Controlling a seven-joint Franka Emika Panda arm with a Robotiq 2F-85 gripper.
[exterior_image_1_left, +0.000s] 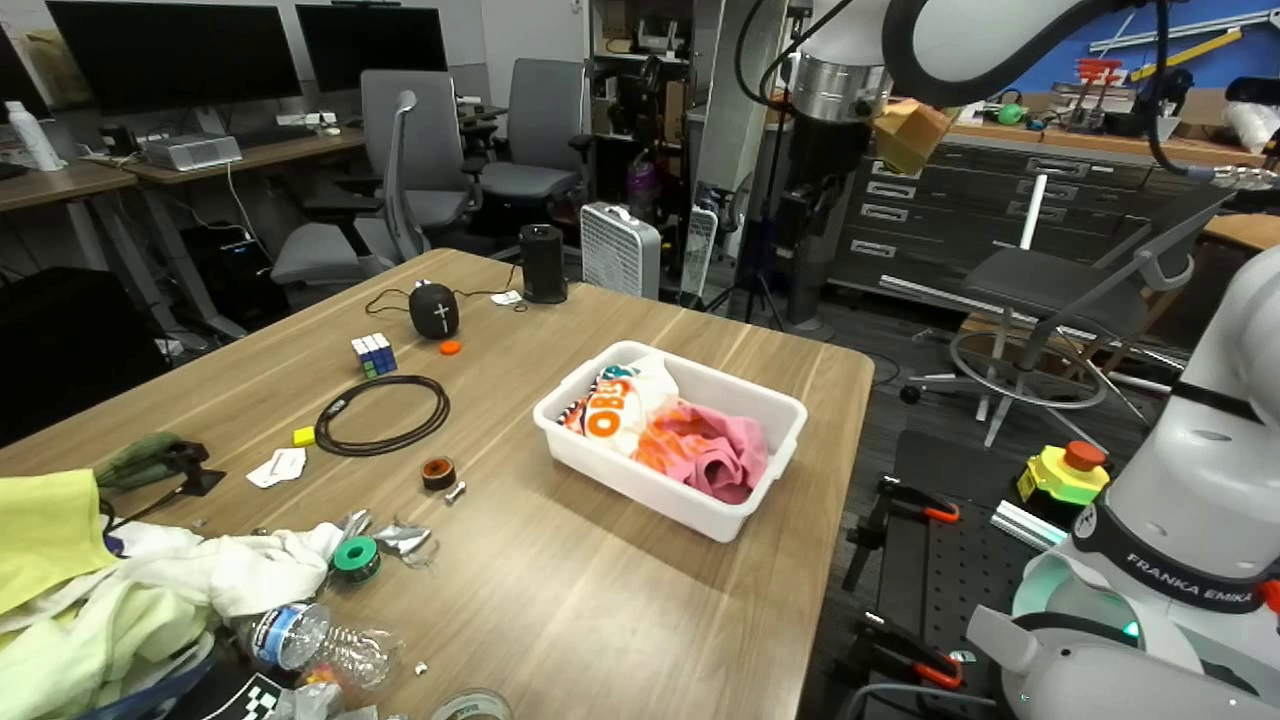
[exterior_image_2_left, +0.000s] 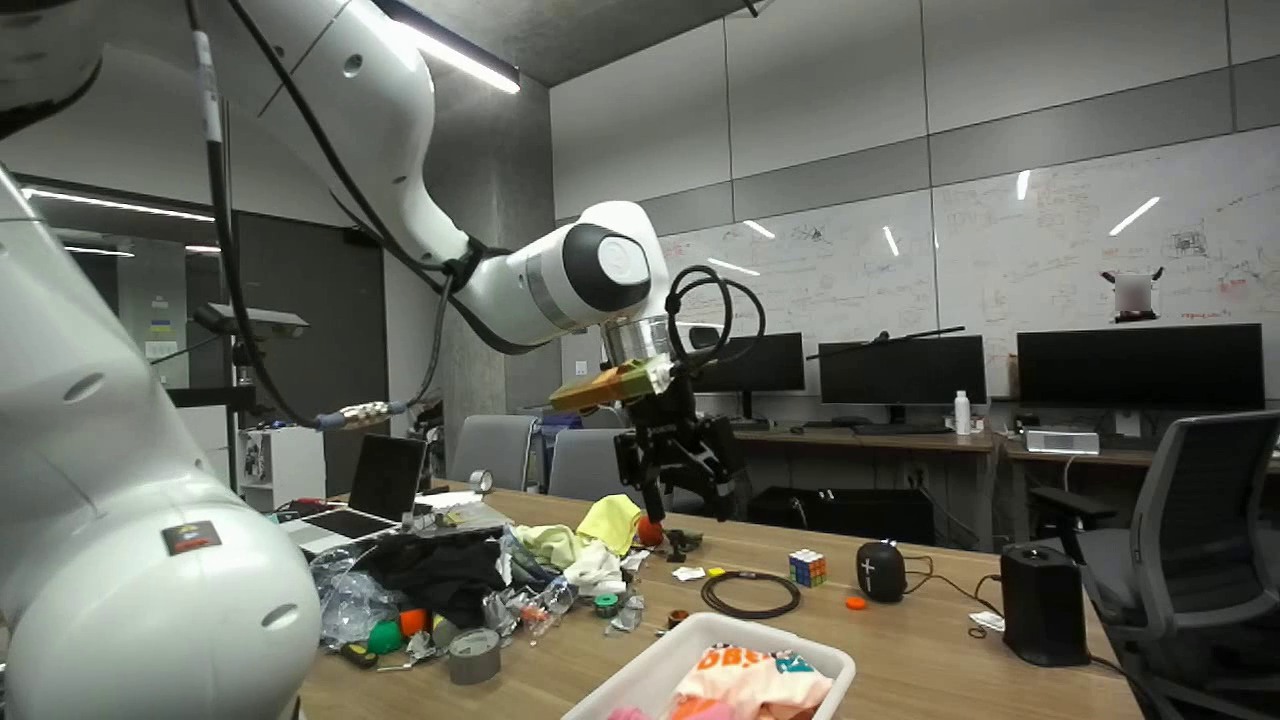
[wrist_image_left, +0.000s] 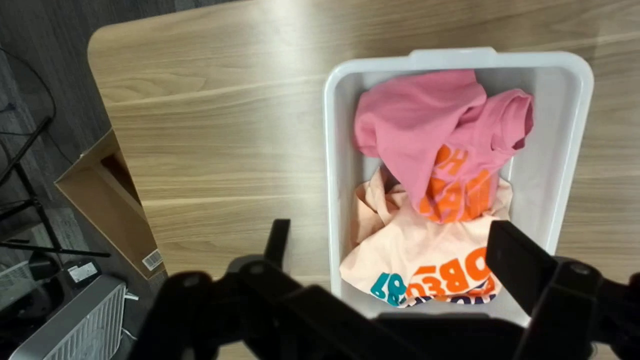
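Note:
A white plastic bin stands on the wooden table, close to its right-hand edge. Inside it lie two crumpled pieces of cloth: a pink one with orange lettering and a pale peach one with orange and teal lettering, partly under the pink. My gripper hangs well above the table, fingers pointing down, open and empty. From the wrist, one finger appears left of the bin and the other finger over its right part; the gripper body hides the bin's near end.
Beyond the bin lie a black cable coil, a puzzle cube and a round speaker. Cluttered cloths, a bottle and tape fill the table's left side. Bare table surrounds the bin.

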